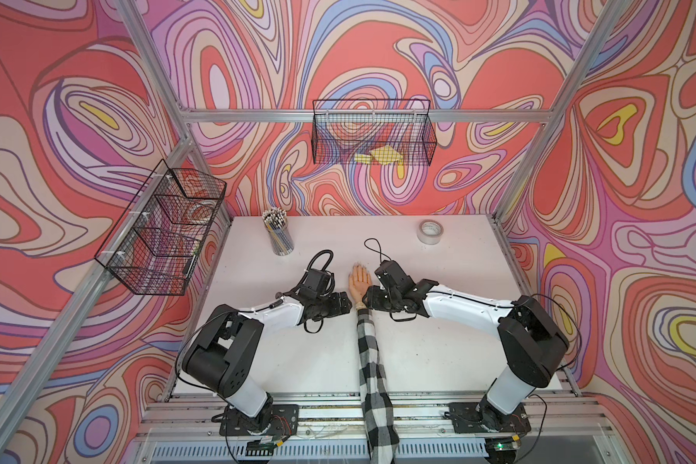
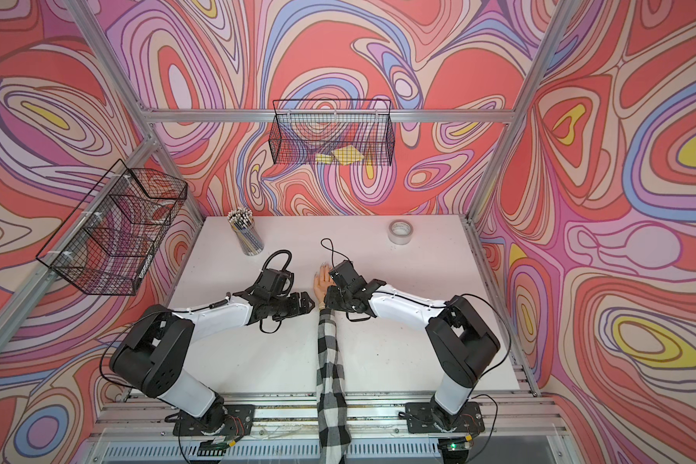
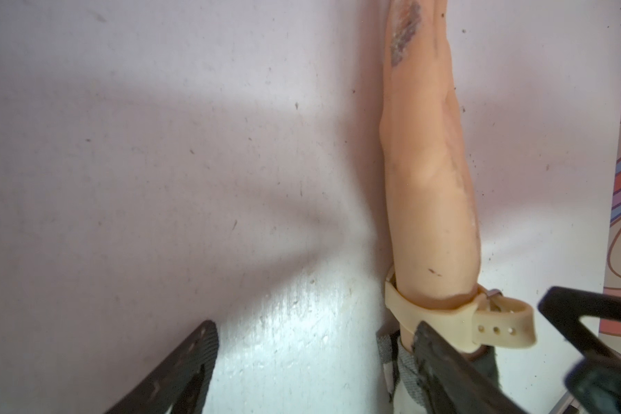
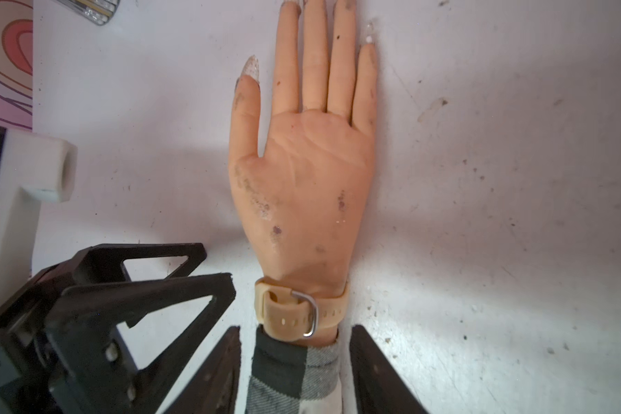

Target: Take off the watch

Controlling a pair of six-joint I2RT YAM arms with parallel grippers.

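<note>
A beige watch strap (image 4: 286, 317) with a metal buckle (image 4: 313, 314) circles the wrist of a mannequin hand (image 4: 303, 179), which lies palm up. Its holed tail bulges in a loop off the wrist, clear in the left wrist view. My right gripper is open, its fingers apart over the strap and sleeve with nothing gripped. To the left of the wrist, my left gripper also stands open, one finger overlapping the wrist in its view. The watch face is hidden.
A checked sleeve (image 1: 371, 371) covers the forearm. A cup of pencils (image 1: 279, 232) stands at the back left and a tape roll (image 1: 430, 231) at the back right. Both grippers are close together at the wrist. Table on either side is clear.
</note>
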